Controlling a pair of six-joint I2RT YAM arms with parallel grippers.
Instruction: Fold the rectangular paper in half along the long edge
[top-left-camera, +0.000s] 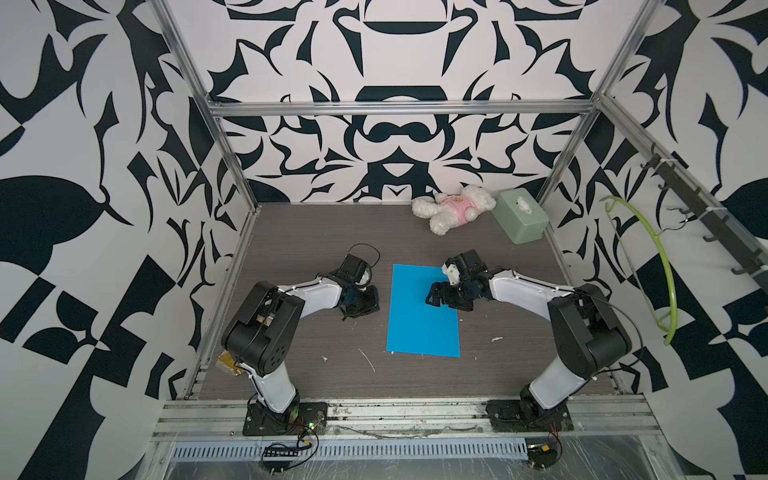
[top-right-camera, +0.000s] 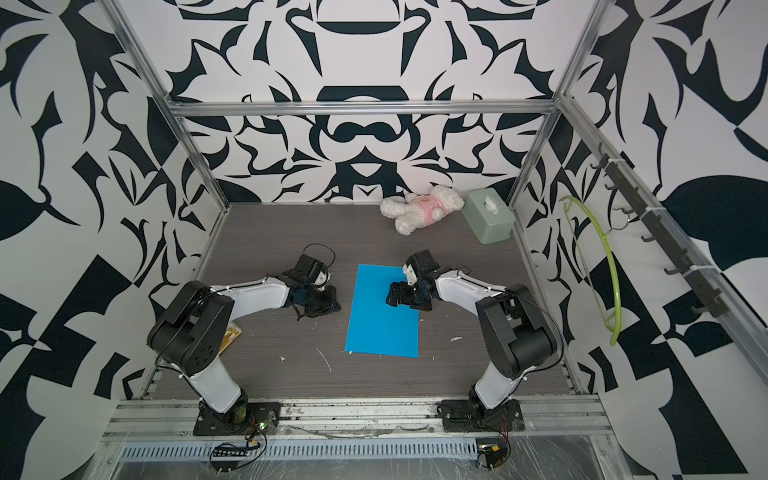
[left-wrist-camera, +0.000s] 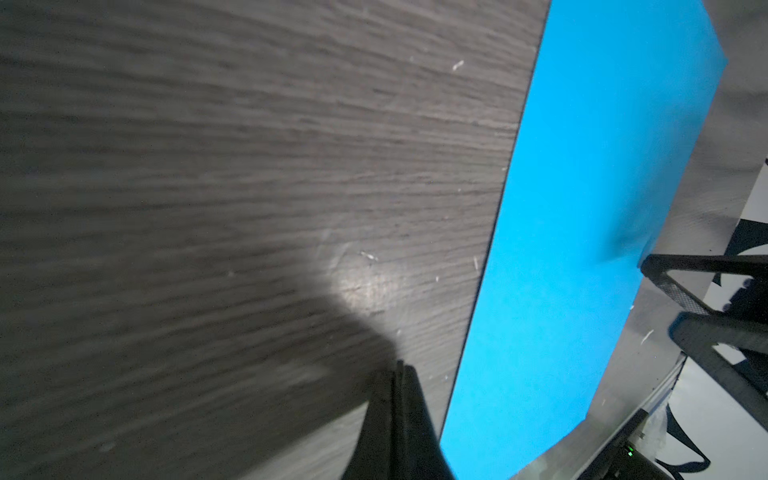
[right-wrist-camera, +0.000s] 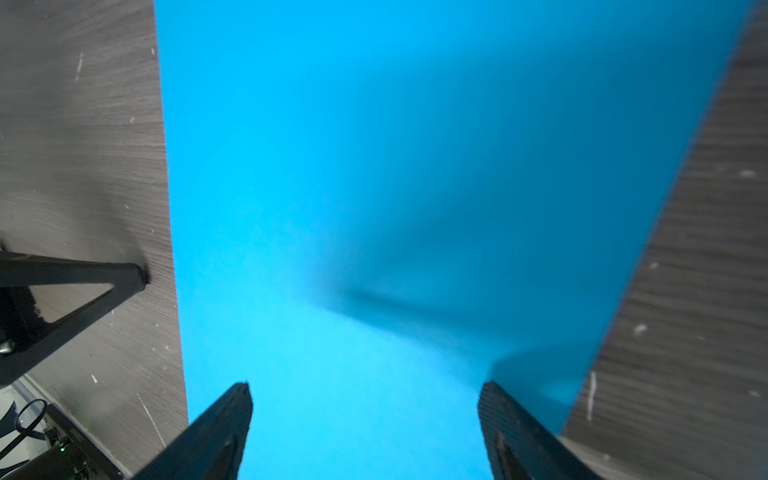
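Observation:
The blue paper (top-left-camera: 412, 332) lies flat and unfolded on the dark table between the two arms, its long sides running front to back. Over its right half hangs my right gripper, fingers spread wide with only blue surface visible beneath them. To the left of the paper, with bare wood in between, my left gripper has its fingertips pressed together and nothing shows between them. In the left wrist view the near long edge of the paper (left-wrist-camera: 552, 240) rests on the table. Part of its right edge is hidden by the right gripper in the top views.
A white plush toy (top-left-camera: 453, 209) and a green tissue box (top-left-camera: 520, 216) sit at the back right. Small white scraps (top-left-camera: 497, 338) are scattered on the wood. The table left of the paper is mostly clear.

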